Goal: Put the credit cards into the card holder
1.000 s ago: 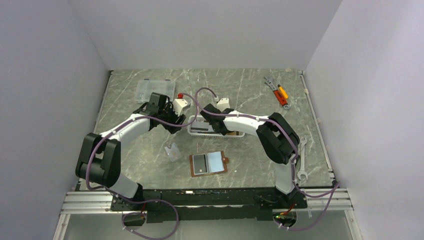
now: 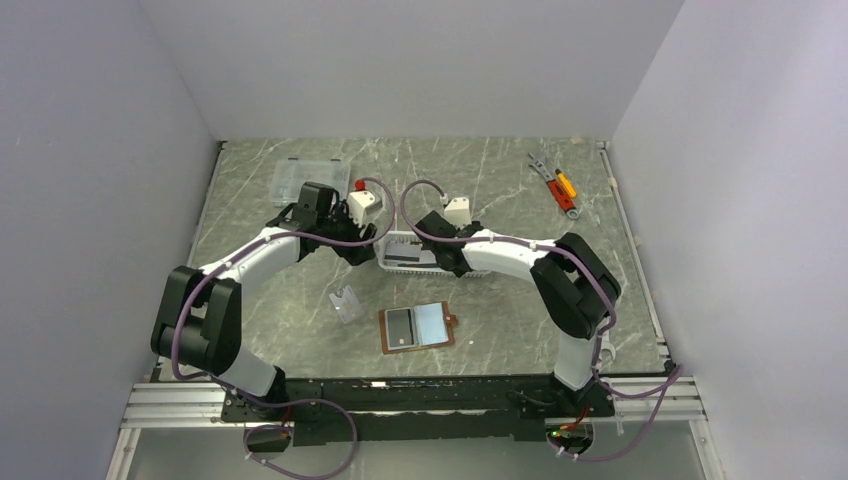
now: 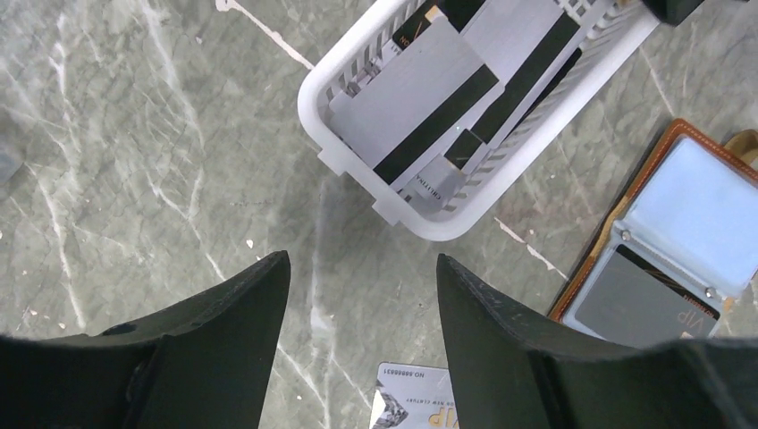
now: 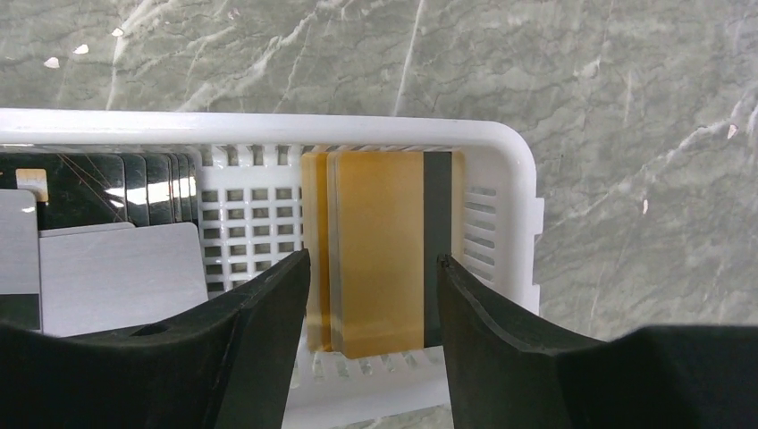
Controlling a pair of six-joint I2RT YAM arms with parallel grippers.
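Note:
A white plastic basket (image 3: 320, 98) holds silver-and-black cards (image 3: 411, 98) and a yellow stack (image 4: 380, 255) at its right end. My left gripper hangs open just left of the basket, nothing between its fingers. My right gripper stands open over the yellow stack. An open brown card holder (image 2: 430, 322) with light blue and grey panels lies in front of the basket. A silver-white printed VIP card lies in front of the left gripper.
A clear lidded box (image 2: 305, 176) lies at the back left. Pliers (image 2: 561, 197) and a yellow-handled tool (image 2: 564, 183) lie at the back right. A wrench (image 2: 606, 350) is partly hidden by the right arm. Free table surrounds the card holder.
My right gripper has shifted right along the basket. My left gripper has moved slightly right, toward the basket's left end. The table objects look unchanged.

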